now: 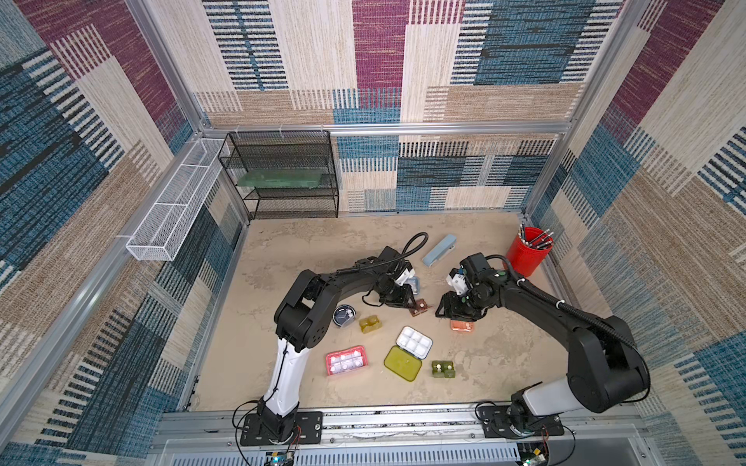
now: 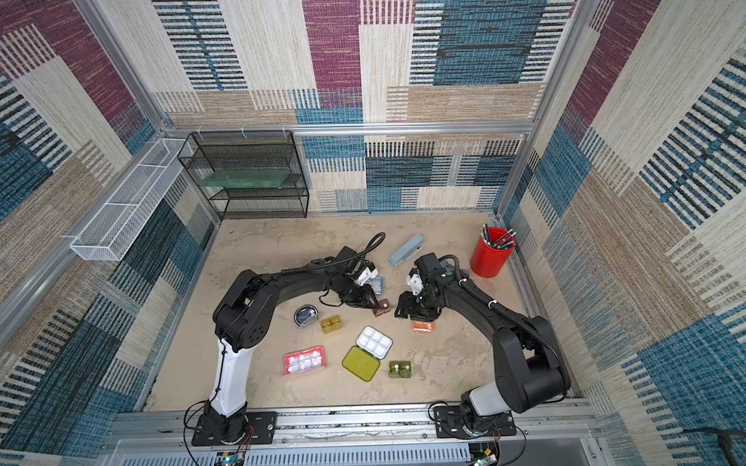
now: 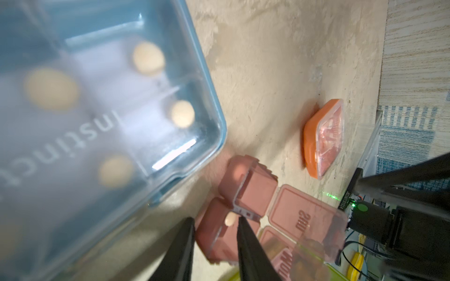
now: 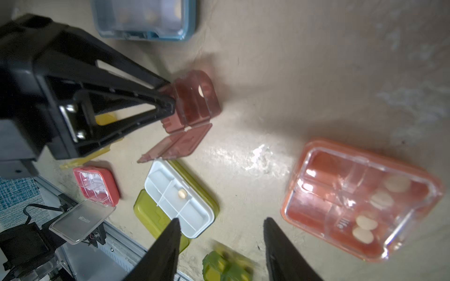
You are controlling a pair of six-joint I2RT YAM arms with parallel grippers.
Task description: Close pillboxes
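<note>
A small brown pillbox [image 4: 196, 98] sits with its lids flipped up; my left gripper is at it, fingers apart at one end, grip unclear. My right gripper hovers right of it, over an orange pillbox [image 4: 356, 196] with closed lid, its fingers apart and empty. A closed blue pillbox [image 3: 103, 117] lies behind. An olive pillbox [image 4: 154, 215] with white tray lies open in front, with a small olive box [image 1: 443, 369], a yellow box [image 1: 370, 323], a pink-red box [image 1: 346, 359] and a dark round box [image 1: 344, 315] around.
A red cup of pens [image 1: 528, 252] stands back right, a light blue bar [image 1: 439, 250] lies at the back, and a black wire rack [image 1: 279, 202] is back left. The table's left side and back middle are mostly clear.
</note>
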